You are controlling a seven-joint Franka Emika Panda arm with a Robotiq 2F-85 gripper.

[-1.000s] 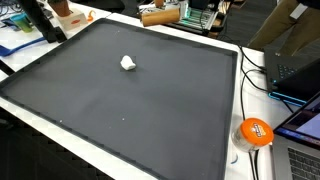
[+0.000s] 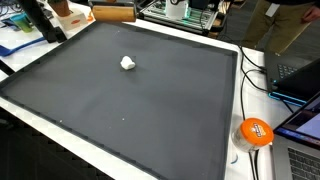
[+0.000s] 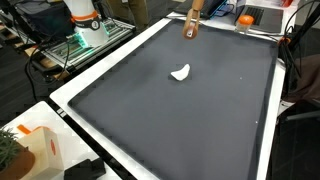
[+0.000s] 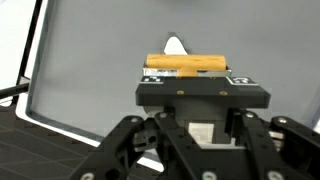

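A light wooden block, rounded like a short roller (image 4: 187, 63), sits crosswise between the fingers of my gripper, which is shut on it. The same wooden block (image 2: 113, 13) shows at the top edge of exterior view 1, and its end (image 3: 192, 24) at the top of exterior view 2; it hangs over the far part of the board. A small white piece (image 2: 127, 62) lies on the dark grey board (image 2: 140, 110), apart from the block. In the wrist view the white piece (image 4: 175, 46) peeks out just beyond the block.
An orange-topped jar (image 2: 254, 135) stands on the white table beside the board. Laptops (image 2: 297, 80) and cables lie past that side. Bottles and small goods (image 2: 68, 12) crowd the far left corner. Most of the board is bare.
In exterior view 1 the wooden block has moved left and slightly up along the board's far edge, partly leaving the frame. The white piece and the jar have stayed put.
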